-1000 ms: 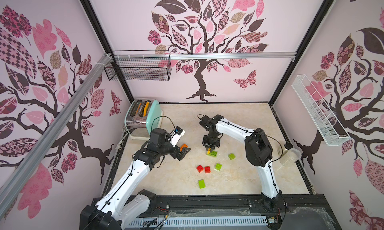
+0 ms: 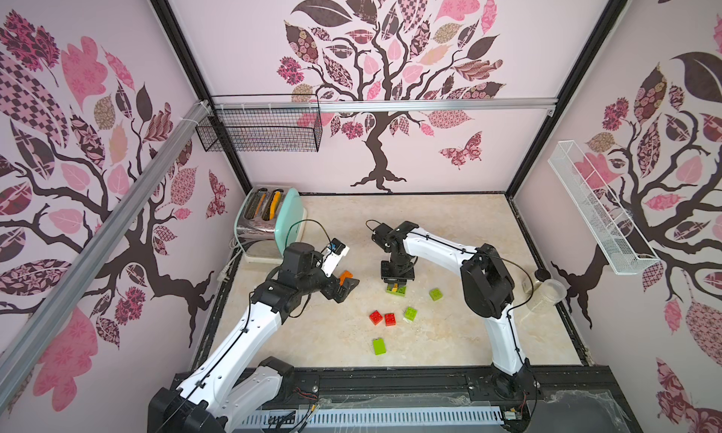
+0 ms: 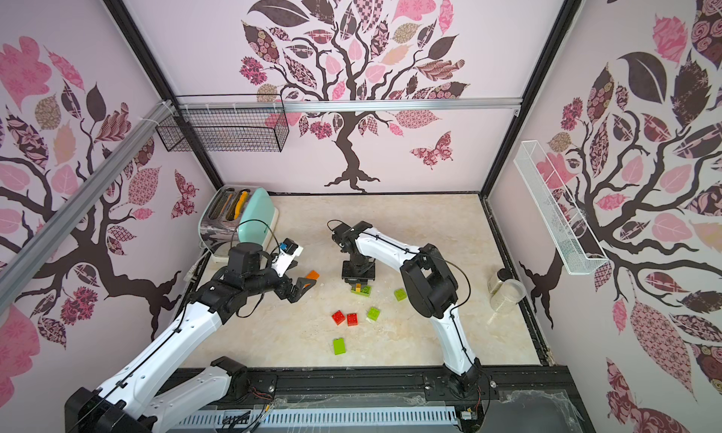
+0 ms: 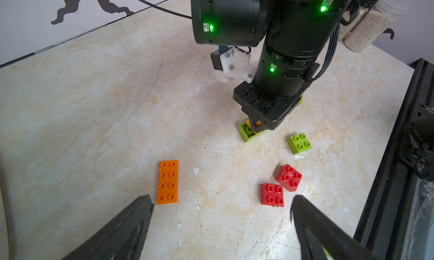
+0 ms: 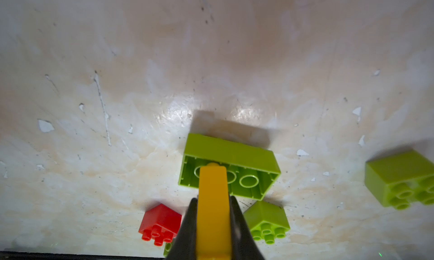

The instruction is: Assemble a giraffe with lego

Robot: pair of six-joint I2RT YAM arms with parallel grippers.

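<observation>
My right gripper is shut on a yellow brick (image 5: 213,205). Beyond its far end a long green brick (image 5: 230,147) lies upside down, hollow underside facing up; I cannot tell whether the two touch. An orange brick (image 4: 167,182) rests flat on the table, studs up. Above it my left gripper stands open and empty. Two red bricks (image 4: 272,195) lie close together near a small green brick (image 4: 298,143). Another green brick (image 2: 435,293) is to the right, and one more green brick (image 2: 379,346) sits near the front edge.
A mint toaster (image 2: 270,224) stands at the back left. At the right edge is a clear jar (image 2: 551,291). The back and right of the table (image 2: 466,207) are mostly clear.
My right gripper has turned and shifted slightly, with the yellow brick swinging over the long green brick. The left arm is nearly unmoved.
</observation>
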